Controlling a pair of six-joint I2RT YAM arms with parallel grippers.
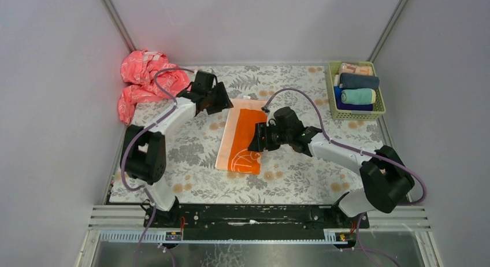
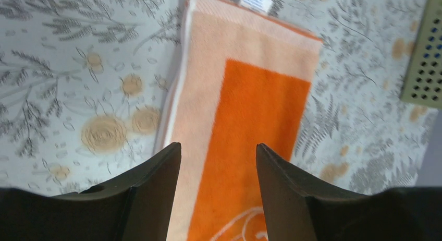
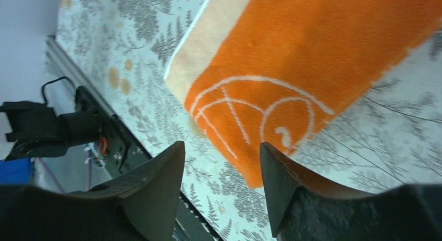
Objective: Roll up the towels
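Observation:
An orange towel with a pale peach border point(image 1: 235, 141) lies folded into a long strip on the patterned table, running away from the front edge. White lines mark its near end, seen in the right wrist view on the orange cloth point(image 3: 292, 100). Beside the towel's far left part hovers my left gripper point(image 1: 227, 101); in its own wrist view the fingers point(image 2: 161, 183) stand apart above the towel point(image 2: 250, 126), nothing between them gripped. Over the towel's right side my right gripper point(image 1: 254, 145) is open, its fingers point(image 3: 161, 183) apart and holding nothing.
A crumpled coral cloth point(image 1: 141, 82) sits at the back left. At the back right stands a green basket point(image 1: 370, 113) with several rolled towels, among them a teal roll point(image 1: 358, 96). Table on either side of the towel is clear.

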